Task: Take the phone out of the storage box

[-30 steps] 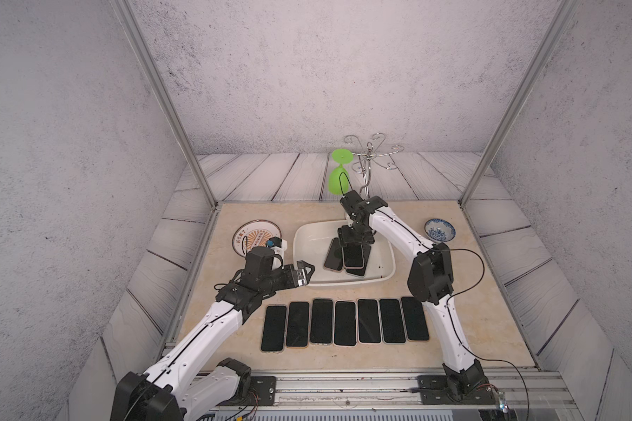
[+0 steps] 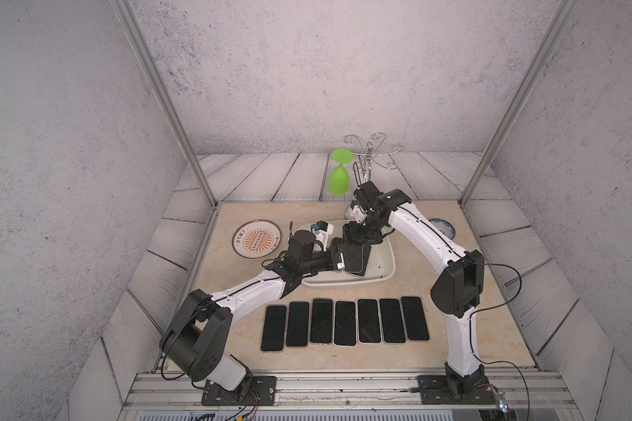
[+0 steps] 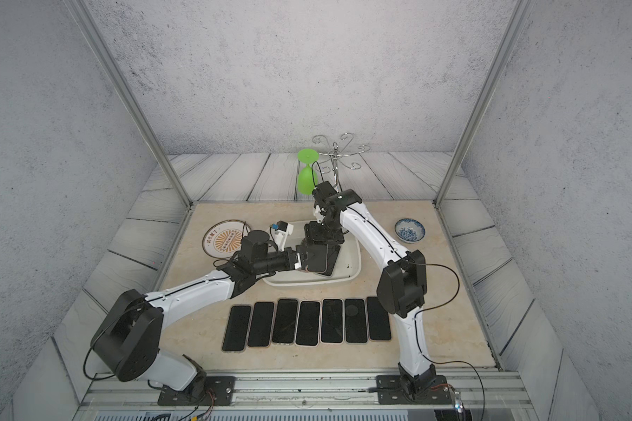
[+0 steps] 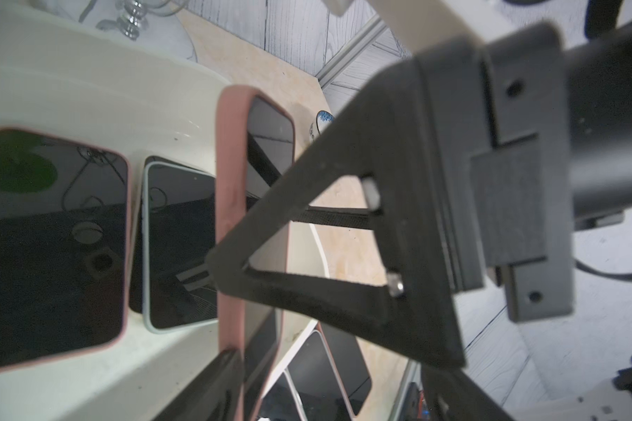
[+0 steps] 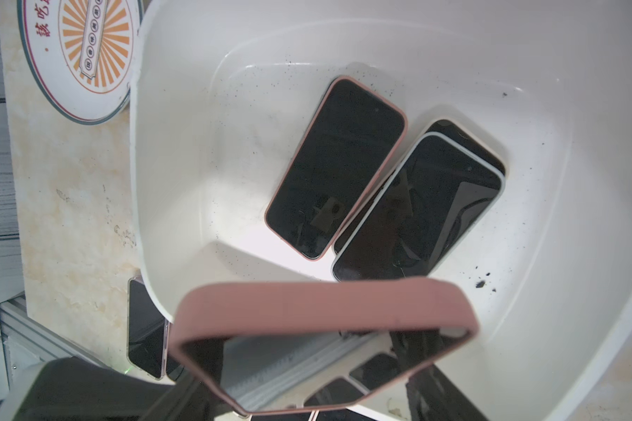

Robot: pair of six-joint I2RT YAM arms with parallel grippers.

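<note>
A pink-cased phone [image 5: 323, 308] is raised above the white storage box [image 5: 168, 175], standing up from the view of my right wrist. My right gripper [image 2: 359, 235] is shut on it near its far end, one finger along each long side. From the left, my left gripper [image 2: 341, 261] has reached the same phone. Its blurred fingers [image 4: 463, 396] are spread apart, the phone lying between them, closer to one finger. In the box lie another pink-edged phone [image 5: 337, 168] and a white-edged phone [image 5: 428, 210], which partly covers a further dark phone [image 5: 470, 140].
Several phones [image 2: 344, 322] lie in a row in front of the box. A plate [image 2: 257, 239] is at the left and a blue-patterned bowl [image 3: 409, 230] at the right. Behind stand a green goblet [image 2: 339, 172] and a metal rack [image 3: 335, 151].
My left gripper has moved right and over the box to the held phone. My right gripper has shifted slightly right, still with the phone.
</note>
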